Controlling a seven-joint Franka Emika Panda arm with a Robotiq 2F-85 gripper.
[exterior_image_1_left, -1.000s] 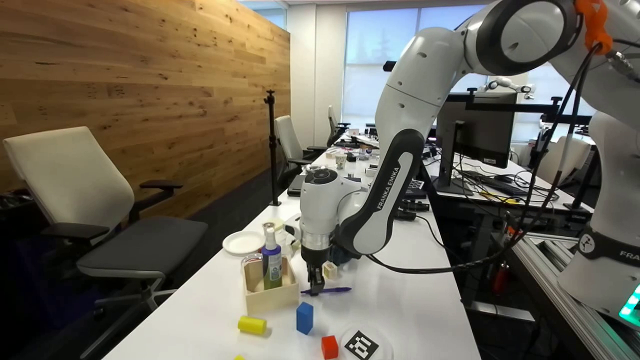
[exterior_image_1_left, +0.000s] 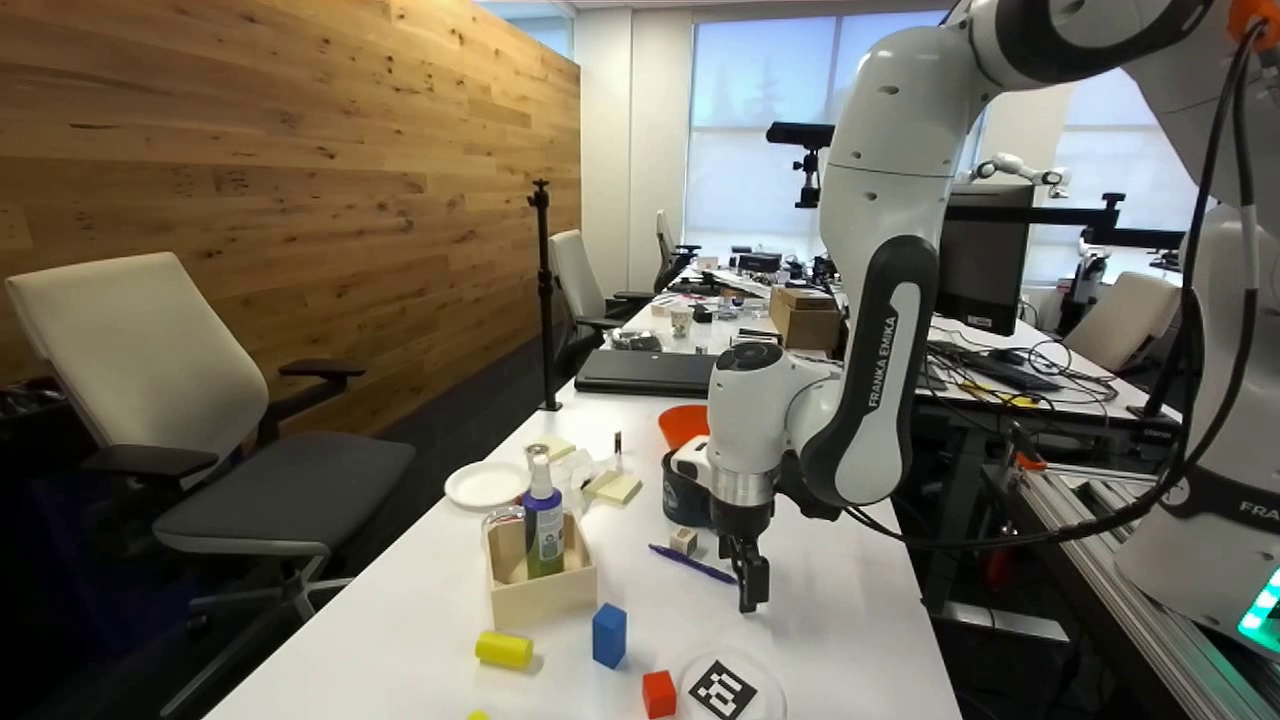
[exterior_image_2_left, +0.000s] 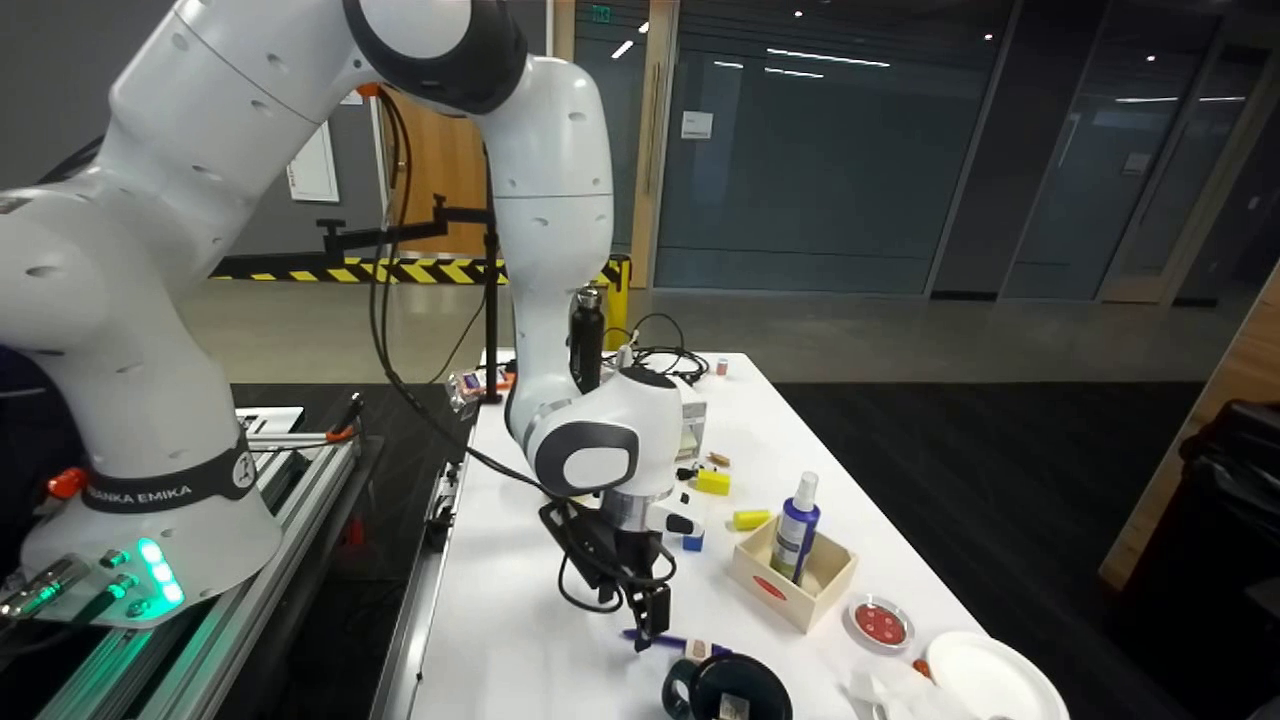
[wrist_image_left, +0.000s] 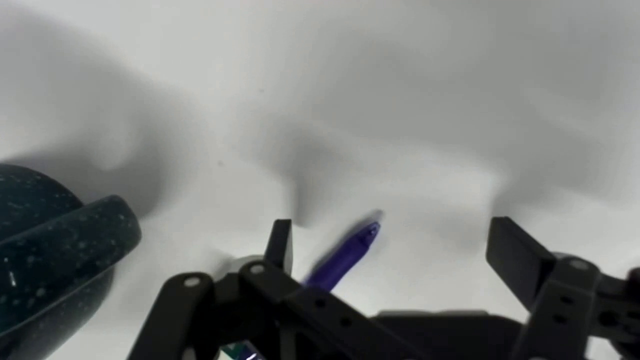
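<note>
My gripper (exterior_image_1_left: 750, 588) is low over the white table, near the right end of a purple pen (exterior_image_1_left: 693, 563). In the wrist view the gripper stands open. The pen's tip (wrist_image_left: 367, 234) shows just inside the left finger (wrist_image_left: 279, 243); the rest of the pen is hidden under the gripper. A small wooden block (exterior_image_1_left: 683, 540) sits beside the pen, and a dark speckled mug (wrist_image_left: 48, 258) stands close by. Seen in the second exterior view, the pen (exterior_image_2_left: 636, 636) lies partly behind the gripper (exterior_image_2_left: 650, 622), near the mug (exterior_image_2_left: 744, 682).
A wooden box (exterior_image_1_left: 546, 598) holding a purple spray bottle (exterior_image_1_left: 543, 528) stands to the left. Nearer the front are a yellow cylinder (exterior_image_1_left: 504, 649), a blue block (exterior_image_1_left: 609, 636) and a red cube (exterior_image_1_left: 659, 694). A white plate (exterior_image_1_left: 486, 484) lies farther back. The table right of the gripper is clear.
The arm has moved right. The pen has shifted right and turned; it now lies slanted rather than nearly level in the first exterior view. The wooden block stands slightly farther right.
</note>
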